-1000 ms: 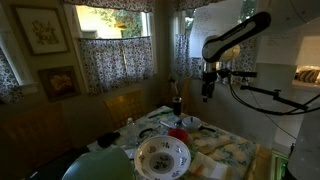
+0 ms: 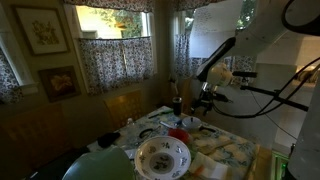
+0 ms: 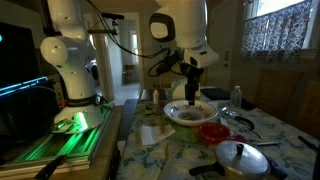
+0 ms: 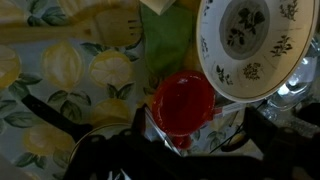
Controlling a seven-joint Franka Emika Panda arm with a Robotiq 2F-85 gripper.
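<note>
My gripper (image 3: 189, 90) hangs above the table with its fingers apart and nothing between them. In the wrist view its dark fingers (image 4: 263, 132) frame the lower part of the picture, and a red bowl (image 4: 184, 103) lies below, between and just beyond them. The bowl looks empty. Close beside it is a large white bowl (image 4: 247, 42) with dark floral decoration inside. A lidded metal pot (image 3: 242, 159) stands near the red bowl (image 3: 213, 131); only part of its rim and its black handle (image 4: 50, 115) show in the wrist view.
A lemon-patterned cloth (image 4: 62, 65) covers the table. On it lie a wooden spatula (image 4: 80, 27) and a green cloth (image 4: 168, 48). Clear bottles or glassware (image 3: 236, 97) and utensils crowd the area past the bowls.
The arm has come down over the last second, bringing the gripper much lower, nearer the tabletop. The bowls and pot have stayed where they were.
</note>
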